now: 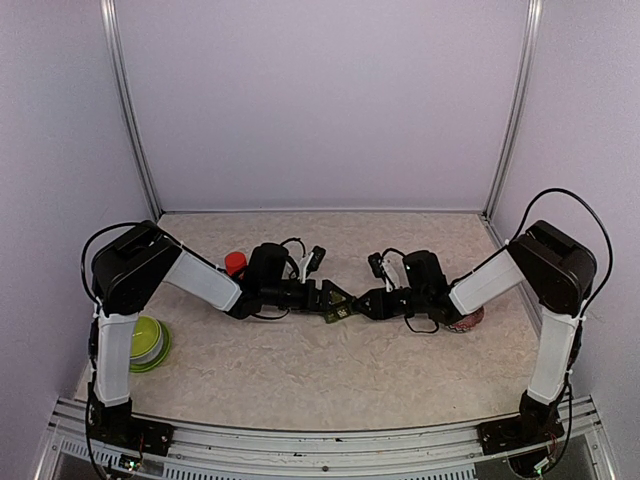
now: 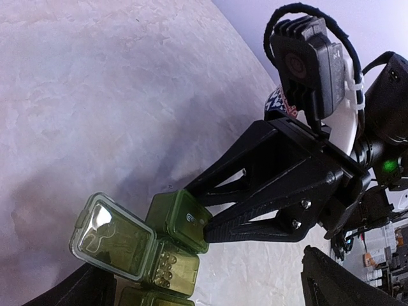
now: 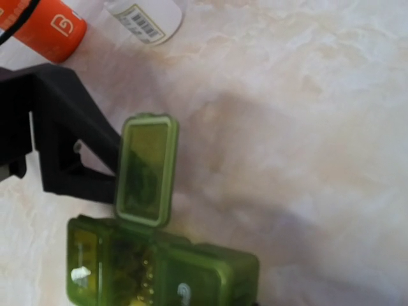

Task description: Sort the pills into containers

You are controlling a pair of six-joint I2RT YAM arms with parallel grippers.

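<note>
The green pill box point(image 2: 169, 255) is held up off the table between both arms. One clear lid point(image 2: 115, 237) stands raised. Small round golden pills point(image 2: 167, 264) rest in the compartment beneath it; a white pill point(image 3: 80, 273) shows in an end section. My right gripper is shut on the box's closed end, one finger on either side. My left gripper point(image 1: 338, 296) hovers open over the box, its fingers point(image 2: 92, 287) spread wide in its own wrist view. In the right wrist view a left finger point(image 3: 83, 137) is right by the raised lid, contact unclear.
An orange-red bottle point(image 3: 48, 29) and a white labelled bottle point(image 3: 148, 19) stand behind the left arm. Green and white dishes point(image 1: 148, 345) are stacked at the left edge. A patterned bowl point(image 1: 468, 320) sits under the right arm. The front table is clear.
</note>
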